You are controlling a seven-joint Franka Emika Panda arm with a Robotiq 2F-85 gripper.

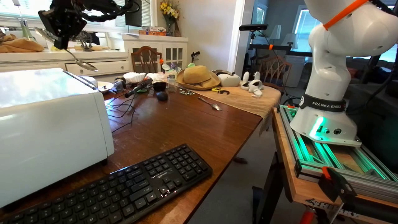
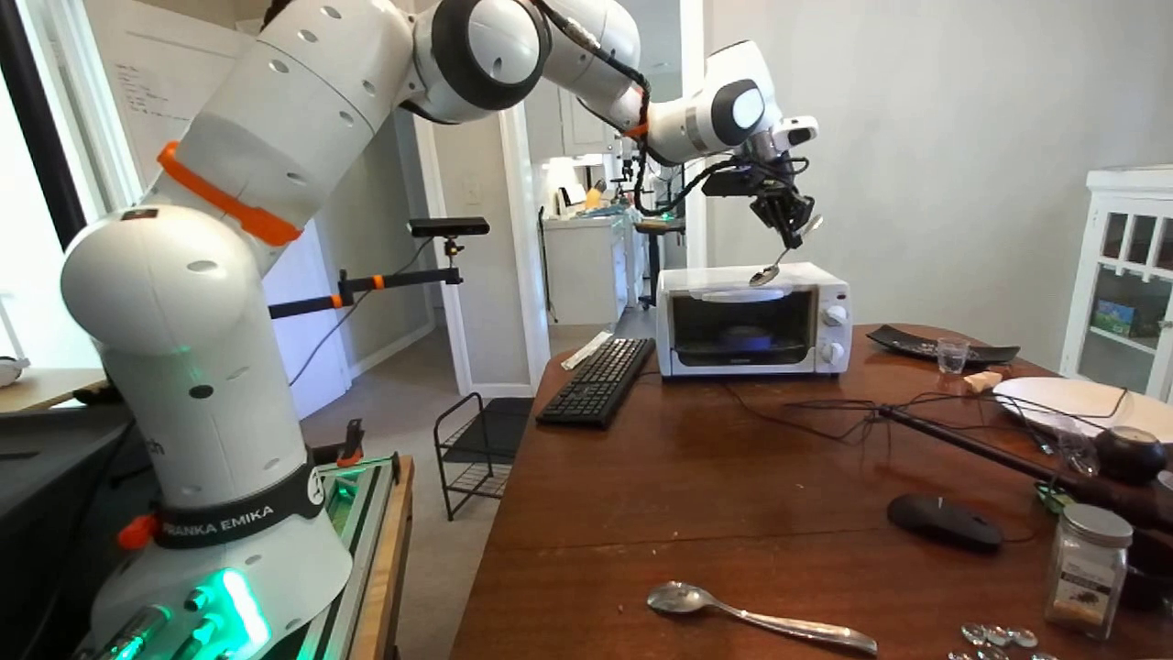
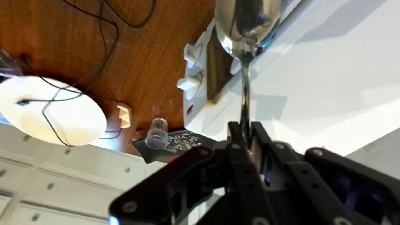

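Note:
A metal spoon is pinched by its handle between the fingers of my gripper, which is shut on it. Its bowl points down and away from the fingertips. Exterior view 2 has the gripper hanging over the white toaster oven, and the spoon appears above the oven's top. Against the window side in exterior view 1, the spoon hangs tilted below the gripper. On the wooden table lies a second spoon, clear of the gripper.
The black keyboard is beside the oven. Loose cables, a white plate, a clear cup and a black tray crowd the other side. A mouse and a jar stand nearer; the table's middle is mostly bare.

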